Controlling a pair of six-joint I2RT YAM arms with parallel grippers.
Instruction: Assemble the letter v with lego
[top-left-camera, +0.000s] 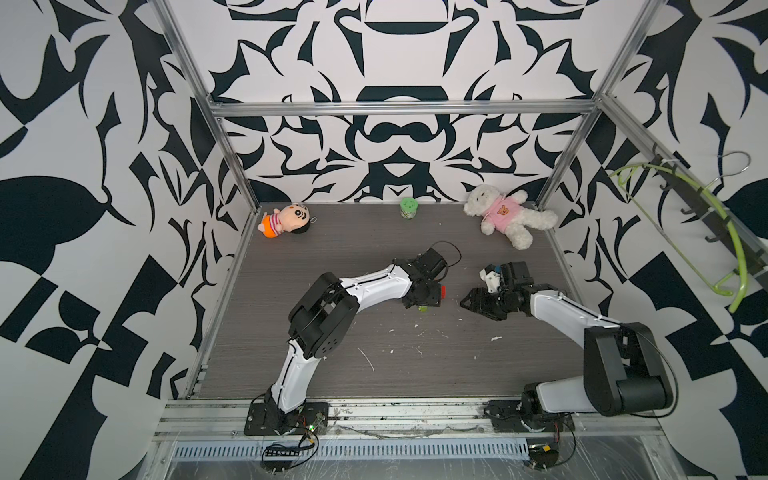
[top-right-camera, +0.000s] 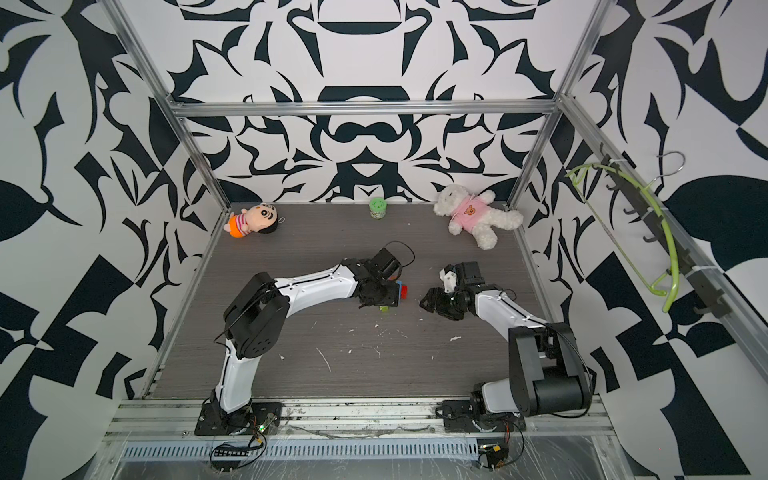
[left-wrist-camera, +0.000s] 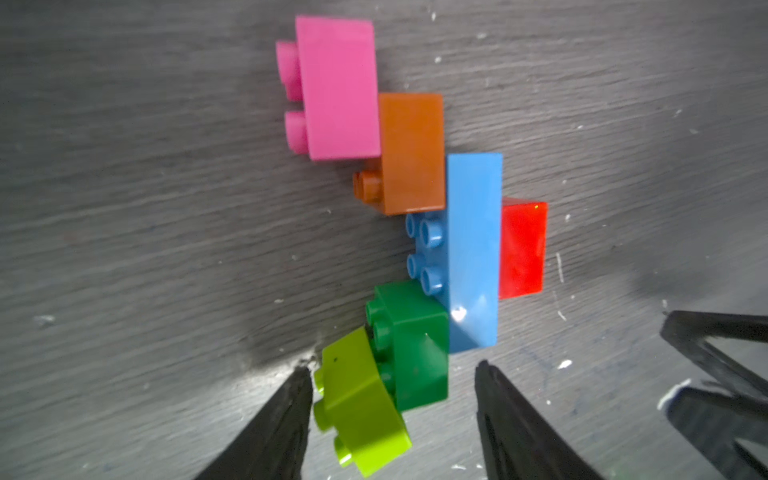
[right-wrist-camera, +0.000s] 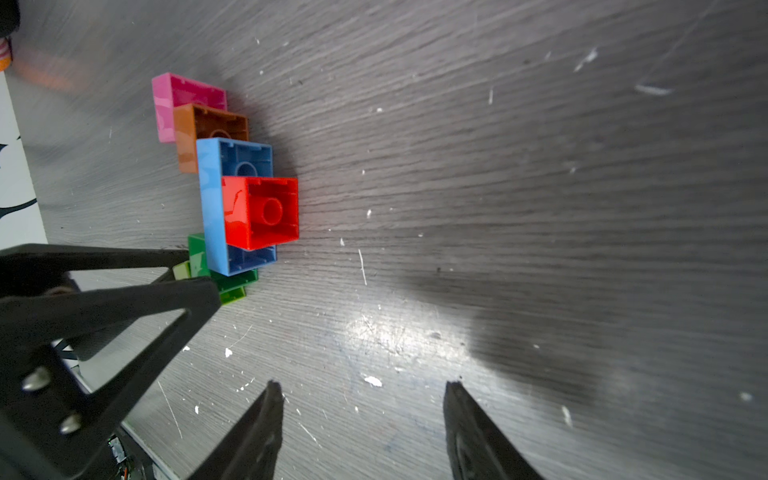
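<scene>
My left gripper is open over a lime brick (left-wrist-camera: 360, 400) and a green brick (left-wrist-camera: 416, 352), which touch each other. Beside them lie a long blue brick (left-wrist-camera: 472, 240), a red brick (left-wrist-camera: 520, 244), an orange brick (left-wrist-camera: 412, 152) and a pink brick (left-wrist-camera: 340, 88), bunched in a stepped row; the top views mostly hide them under the left arm. My right gripper stands open right of the bricks (top-left-camera: 441, 292), over bare table with nothing between its fingers.
A doll (top-left-camera: 284, 220) lies at the back left, a green-lidded jar (top-left-camera: 408, 208) at the back centre and a white bear (top-left-camera: 512, 216) at the back right. The front and left of the table are largely clear apart from the left arm.
</scene>
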